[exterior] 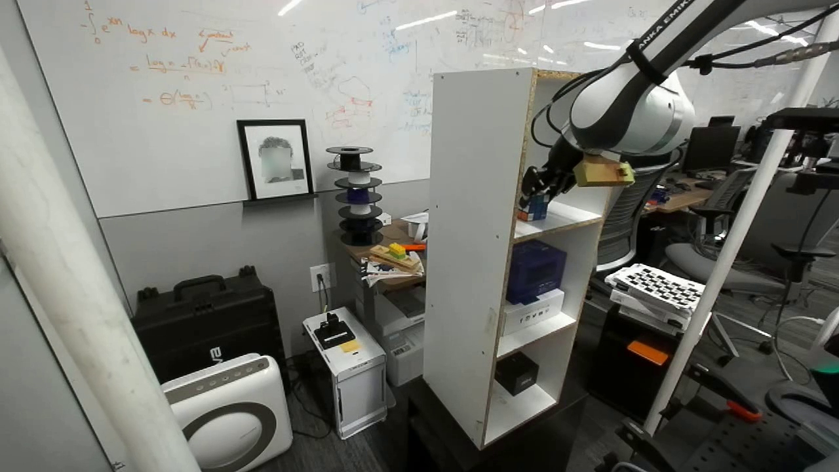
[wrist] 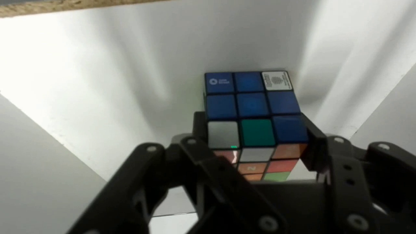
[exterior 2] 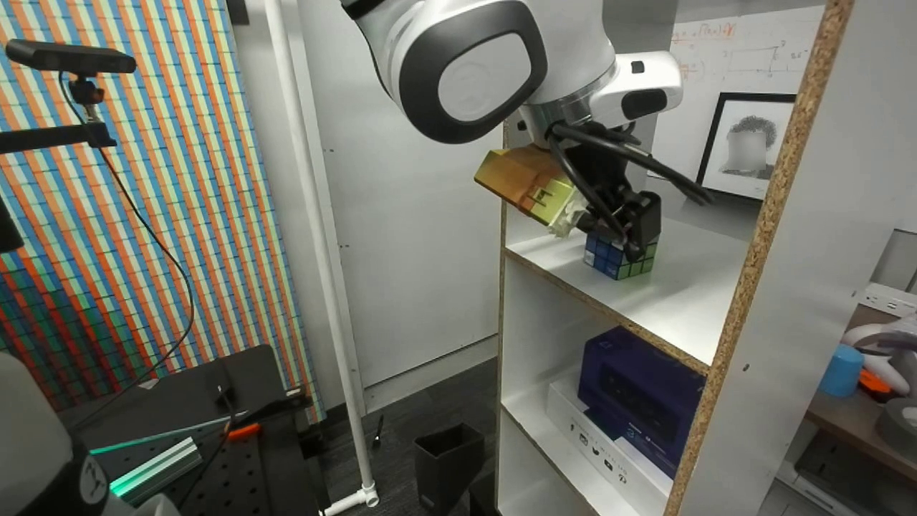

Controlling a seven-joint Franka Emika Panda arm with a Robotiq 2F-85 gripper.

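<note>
A Rubik's cube (wrist: 252, 103), mostly blue on its large visible face, sits between the two black fingers of my gripper, which is shut on it. In exterior view 1 the cube (exterior: 535, 208) is at the top shelf, partly covered by the gripper (exterior: 543, 185). Exterior view 2 shows the cube (exterior 2: 608, 258) low against the white top shelf (exterior 2: 679, 297), blue and green sides visible, under the gripper (exterior 2: 623, 236). Whether it still touches the shelf is hard to tell.
The white shelf unit (exterior: 476, 236) has side walls close around the gripper. Below, a dark blue box (exterior 2: 640, 391) rests on a white box (exterior 2: 593, 438); a black box (exterior: 516, 373) is on the lowest shelf. Bare top-shelf surface lies beside the cube.
</note>
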